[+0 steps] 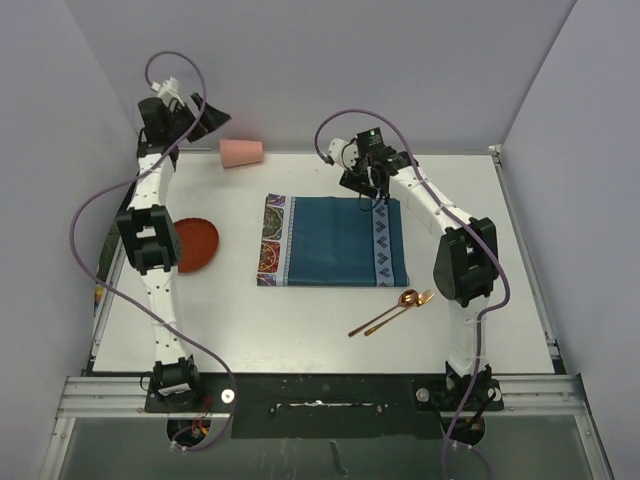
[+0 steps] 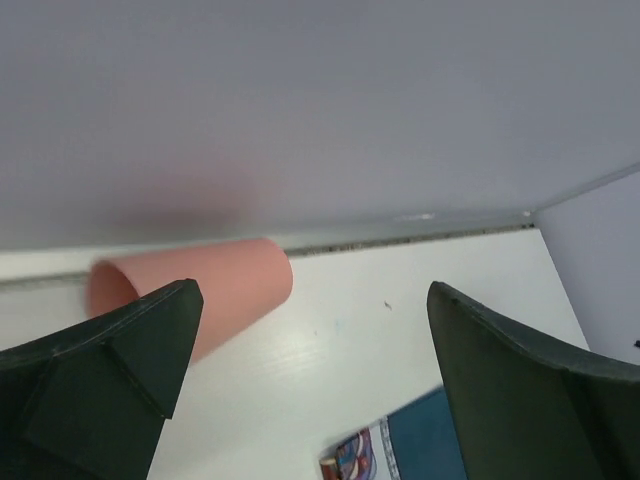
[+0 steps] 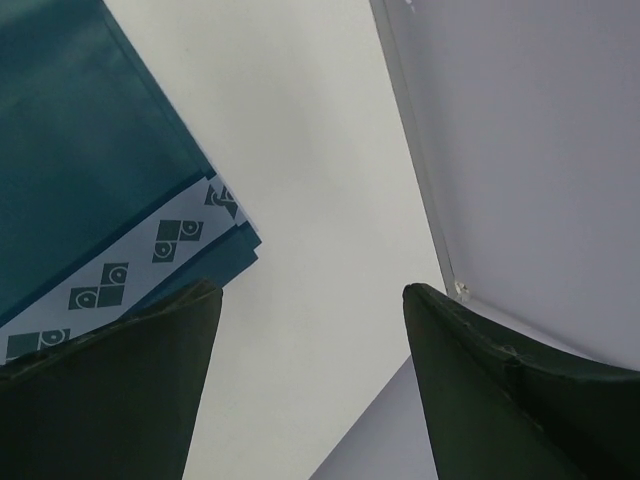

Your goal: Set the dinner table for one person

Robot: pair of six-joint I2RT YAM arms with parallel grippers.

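Near the back left edge, a pink cup lies on its side; in the left wrist view the cup shows behind the left finger. My left gripper is open just left of and behind the cup, apart from it. The teal placemat lies flat mid-table. Over its back right corner hovers my right gripper, fingers apart with nothing between them. A brown-red plate rests at the left, partly covered by the left arm. A spoon and a fork lie together in front of the placemat.
Grey walls rise behind and on both sides of the white table. Free room lies along the front and at the back right. Dark items partly show at the left edge behind the left arm.
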